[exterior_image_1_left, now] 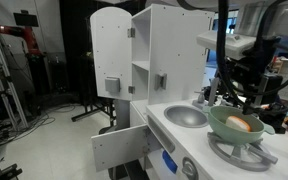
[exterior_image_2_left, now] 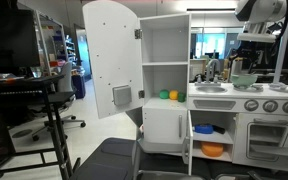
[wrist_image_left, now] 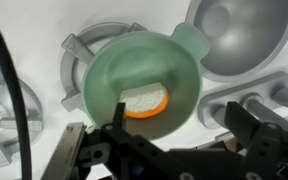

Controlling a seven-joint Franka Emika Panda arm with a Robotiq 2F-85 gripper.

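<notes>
A pale green pot (wrist_image_left: 174,62) with a side handle stands on a grey stove burner (wrist_image_left: 76,48). Inside it lies a block-shaped item (wrist_image_left: 145,99), whitish on top with an orange edge; from the side it looks orange-tan (exterior_image_1_left: 238,123). My gripper hangs above the pot, its dark fingers (wrist_image_left: 241,122) spread wide apart. Nothing is held between them. One finger overlaps the pot's lower left in the wrist view, and the other appears beyond its right rim.
A round grey sink (exterior_image_1_left: 185,116) with a tap lies beside the pot. A tall white cabinet (exterior_image_2_left: 165,53) with an open door (exterior_image_2_left: 112,56) rises past the sink. Below the counter, an open compartment holds an orange bowl (exterior_image_2_left: 213,150).
</notes>
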